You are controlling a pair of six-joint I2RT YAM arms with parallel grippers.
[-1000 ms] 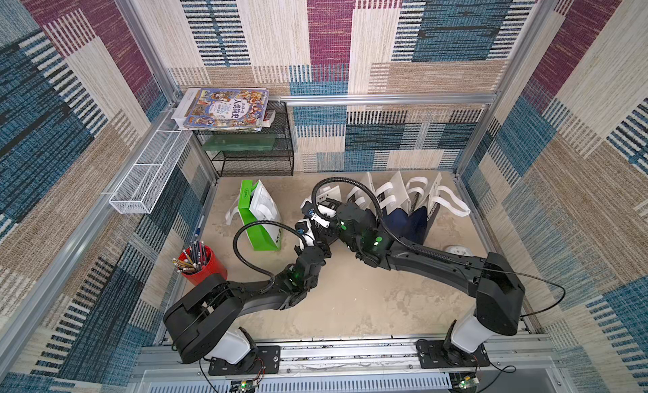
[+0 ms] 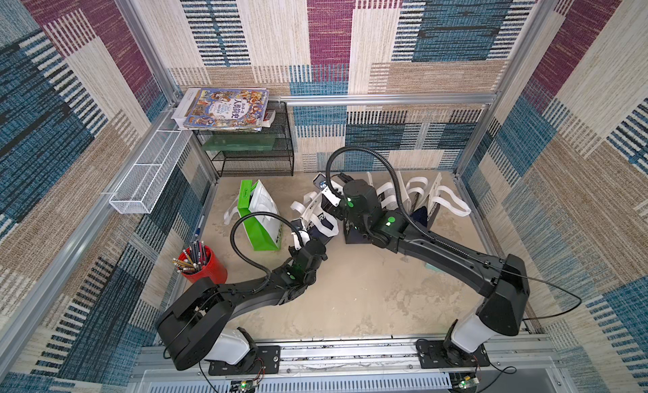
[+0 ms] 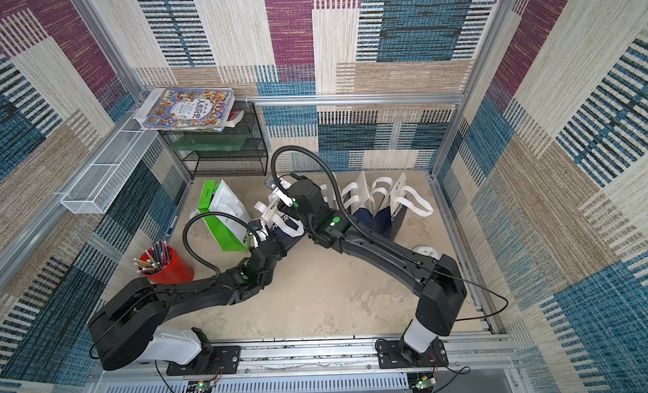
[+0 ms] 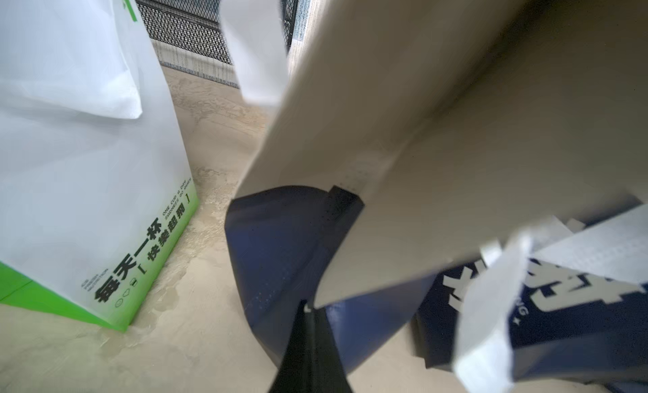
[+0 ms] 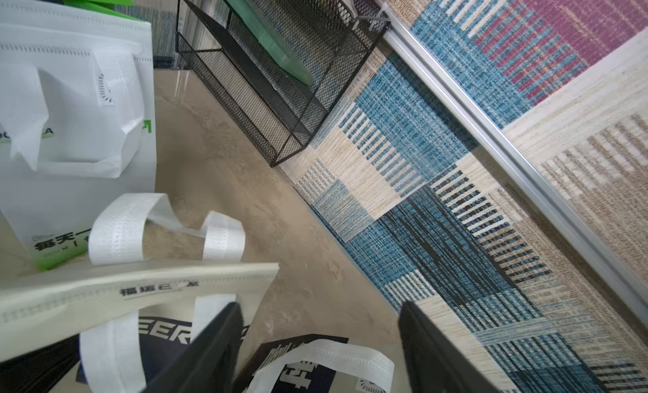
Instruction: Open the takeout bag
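Observation:
A cream-and-navy takeout bag with white handles stands right of the green-and-white bag. In the left wrist view its cream panel slants across the picture, navy base below. My left gripper is shut, its fingertips at the panel's lower corner; whether they pinch it cannot be made out. My right gripper stands open above and behind the bag, with nothing held between its blurred fingers. In the right wrist view, the bag's top edge shows printed text and looped handles. Its inside is mostly hidden there.
The green-and-white bag is close on the left, before a black mesh rack. More cream-and-navy bags line the back right. A red pen cup sits at left; the front table is bare.
My right gripper has risen and moved back, away from the left one, uncovering the bag's handles. The left arm has barely shifted.

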